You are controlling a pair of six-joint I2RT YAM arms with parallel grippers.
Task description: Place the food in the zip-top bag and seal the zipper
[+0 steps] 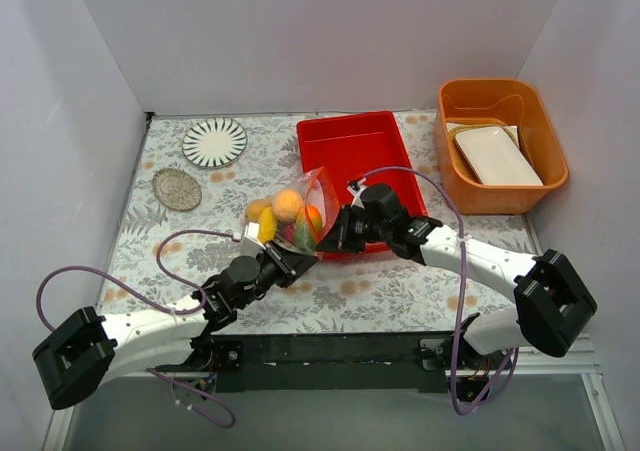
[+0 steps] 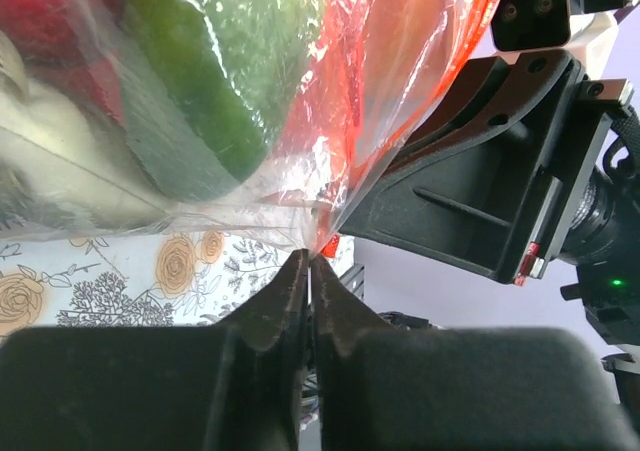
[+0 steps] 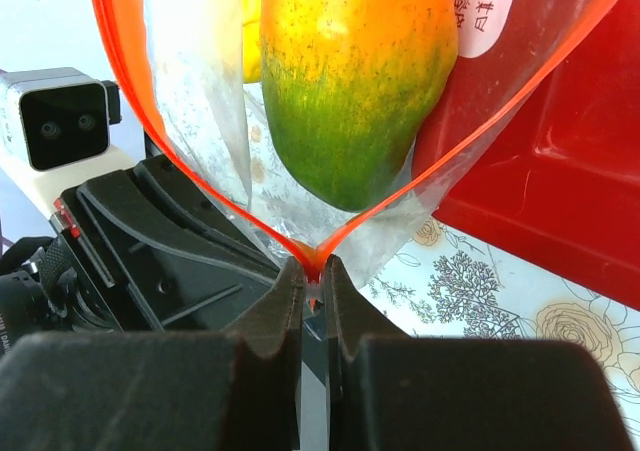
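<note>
A clear zip bag with an orange zipper [image 1: 318, 186] holds food: round orange fruit [image 1: 287, 206], yellow pieces and a green-and-orange mango [image 3: 355, 81]. My left gripper is at the bag's lower corner, its fingertips close together on the bag's edge. My right gripper has its fingertips at the point where the two orange zipper strips meet, close around that corner. Both grippers are near each other at the front of the bag in the top view; how tightly either is closed is hard to see.
A red tray [image 1: 355, 141] lies behind the bag. An orange bin [image 1: 540, 151] with white dishes stands at back right. A striped plate [image 1: 214, 141] and a beige plate [image 1: 176, 189] lie at back left. The front of the table is clear.
</note>
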